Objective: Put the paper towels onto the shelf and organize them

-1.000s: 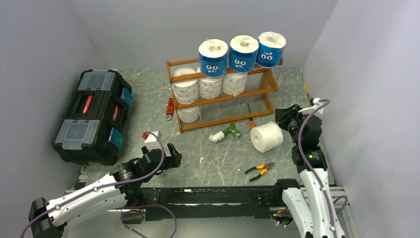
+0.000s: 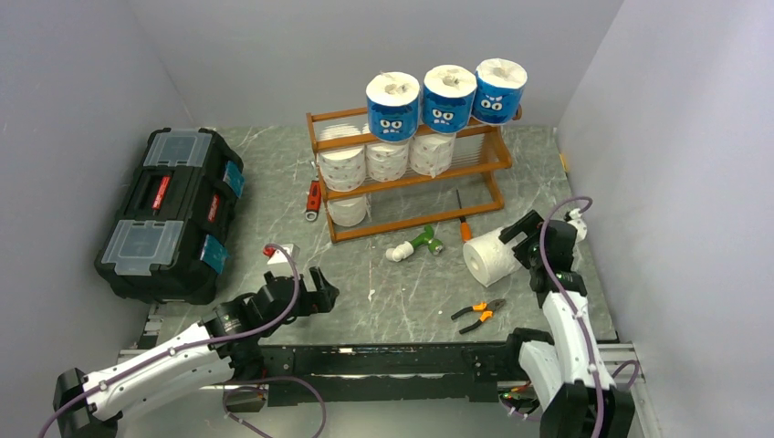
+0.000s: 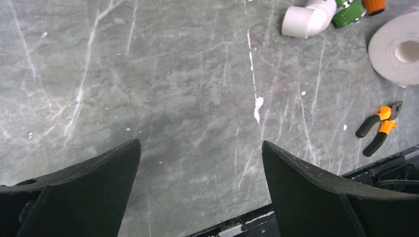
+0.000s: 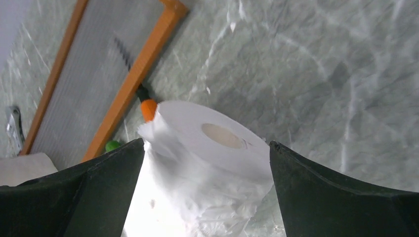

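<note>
A loose white paper roll (image 2: 488, 259) lies on its side on the table, right of the middle in the top view. My right gripper (image 2: 520, 239) is at its right end; in the right wrist view the roll (image 4: 197, 163) shows between the widely open fingers. Whether the pads touch it cannot be made out. The wooden shelf (image 2: 415, 222) stands at the back, with three blue-wrapped rolls (image 2: 449, 99) on top, several white rolls (image 2: 386, 161) on the middle level and one (image 2: 347, 212) at the lower left. My left gripper (image 2: 326, 290) is open and empty over bare table.
Between shelf and arms lie a green-and-white pipe fitting (image 2: 415, 245) and orange-handled pliers (image 2: 478, 314). An orange screwdriver (image 2: 465, 230) lies at the shelf's front right, a red tool (image 2: 313, 201) at its left. A black toolbox (image 2: 172, 215) fills the left side.
My right gripper has come down over the roll's right end. The roll has shifted slightly. In the top view the left gripper has shifted a little; it stays open.
</note>
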